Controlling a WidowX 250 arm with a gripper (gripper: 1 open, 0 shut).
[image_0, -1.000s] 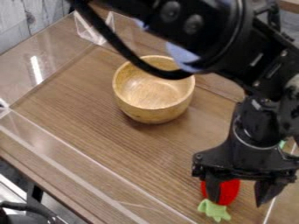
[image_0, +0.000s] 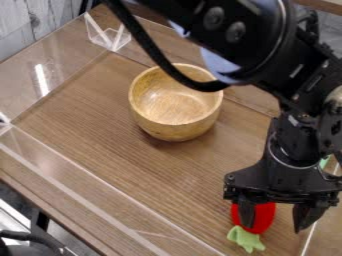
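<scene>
My gripper is low at the lower right of the camera view, its black body covering much of that side. Directly under it sits a red object with a pale green leafy part, likely a strawberry-like toy, partly hidden by the fingers. Whether the fingers grip it or only surround it I cannot tell.
A wooden bowl stands on the table up and left of the gripper. A small green thing peeks out at the right behind the arm. The table's left half is clear except for a transparent plastic container at the back and part of the bowl.
The gripper has shifted very slightly; the red object stays beneath it, with little visible difference.
</scene>
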